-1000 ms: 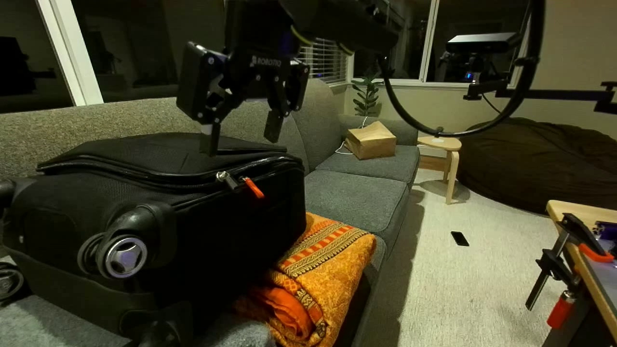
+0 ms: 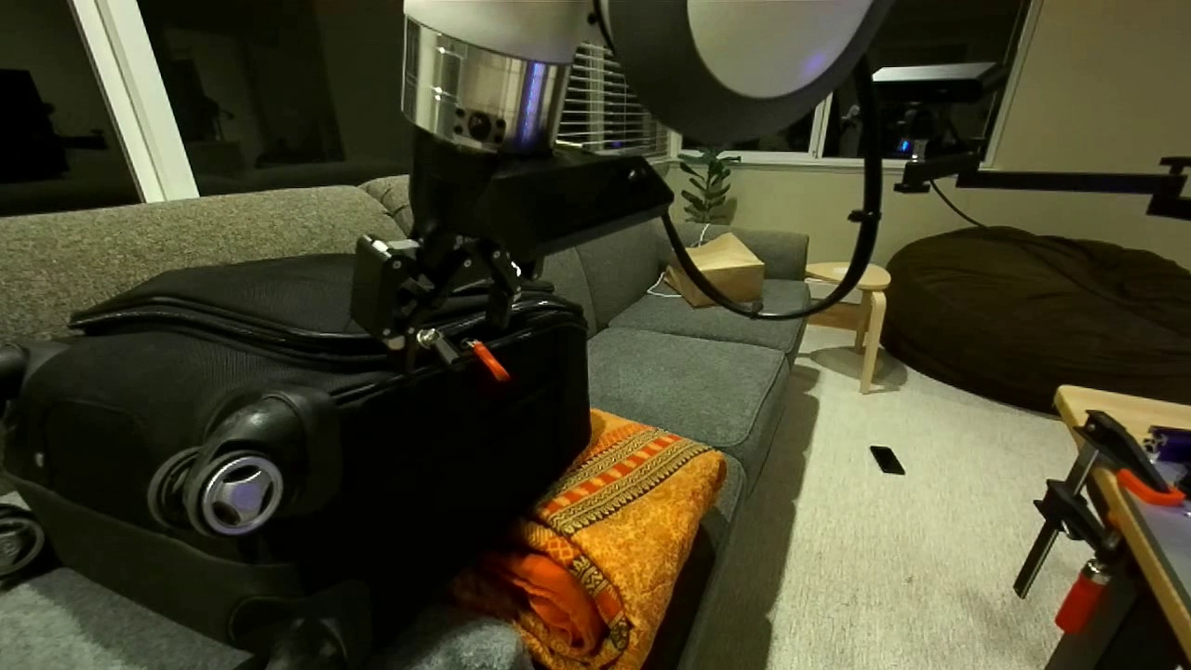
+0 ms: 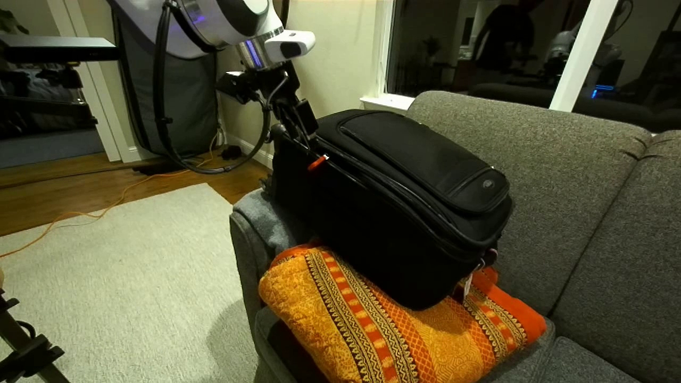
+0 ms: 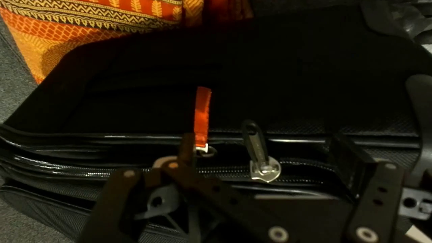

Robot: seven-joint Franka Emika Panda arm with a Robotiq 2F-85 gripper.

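Observation:
A black suitcase (image 3: 408, 166) lies on the sofa, partly over a folded orange patterned blanket (image 3: 364, 319). Along its edge runs a zipper with a metal slider and dark pull (image 4: 257, 147); beside it hangs an orange-red tag (image 4: 202, 115), also visible as a red strip in both exterior views. My gripper is open at the zipper edge. In the wrist view the metal pull appears between the two spread fingers, while the tag is close by the left finger (image 4: 187, 150). Whether any finger touches the suitcase cannot be told.
The grey sofa (image 2: 692, 374) extends away with a brown paper bag (image 2: 720, 272) on its far seat. A table with clamps (image 2: 1105, 480) stands at the right. Open carpet (image 2: 871, 558) lies between, with a dark phone-like object (image 2: 888, 460) on it.
My gripper has come down from above the suitcase to its zipper edge, and its wrist has changed angle. The suitcase, tag and blanket look unmoved.

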